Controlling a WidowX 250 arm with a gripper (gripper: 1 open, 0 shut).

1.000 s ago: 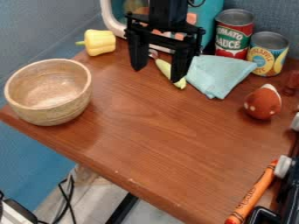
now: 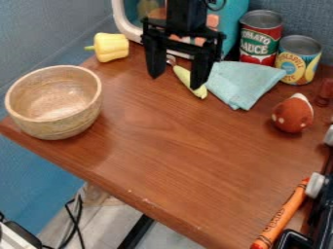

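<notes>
The black gripper is at the back middle of the table, its two fingers apart, just above a pale yellow banana-like item. Nothing shows held between the fingers. A light blue cloth lies to its right. A wooden bowl sits at the left.
A yellow pepper-like item, a tomato sauce can, a second can and a teal box are at the back. A red ball and an orange crayon-like tube are at the right. The table's centre is clear.
The objects on the table have not visibly moved.
</notes>
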